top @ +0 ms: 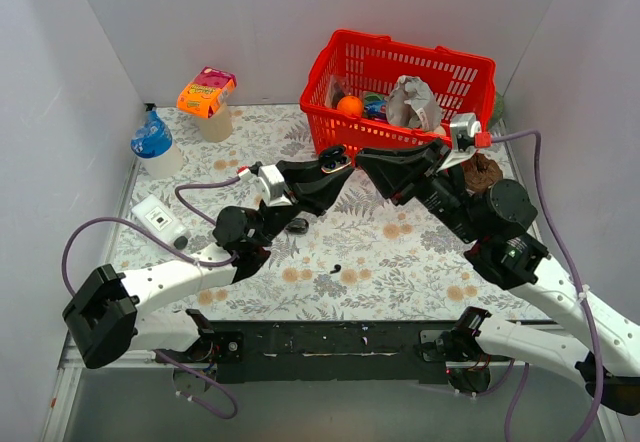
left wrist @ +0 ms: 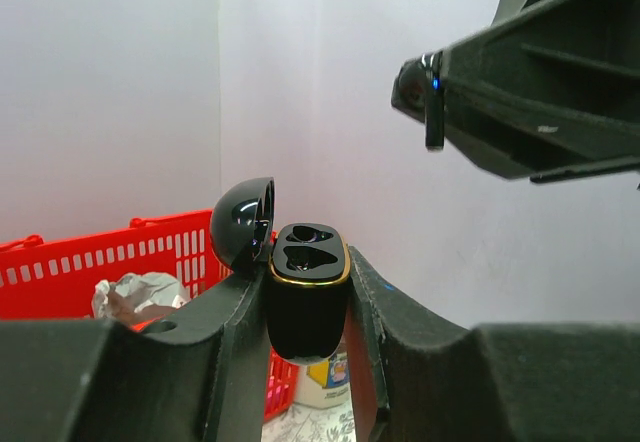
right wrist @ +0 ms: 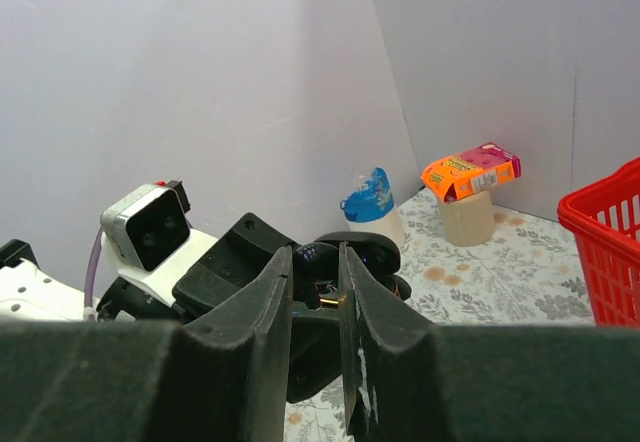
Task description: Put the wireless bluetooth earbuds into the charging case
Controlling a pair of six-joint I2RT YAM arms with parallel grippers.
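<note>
My left gripper (top: 336, 166) is raised over the table, shut on the black charging case (left wrist: 306, 292), whose lid stands open and whose gold-rimmed top shows earbud wells. My right gripper (top: 368, 162) faces it closely from the right. At its fingertips in the left wrist view is a small black earbud (left wrist: 433, 102) with a blue light. In the right wrist view the fingers are close together, partly hiding the case; whether they grip the earbud is unclear there. Another small black piece (top: 336, 269) lies on the table below.
The red basket (top: 320, 112) with mixed items stands at the back right. A white box (top: 160, 222), a blue-topped container (top: 152, 142) and an orange box (top: 206, 93) on a cream tub line the left side.
</note>
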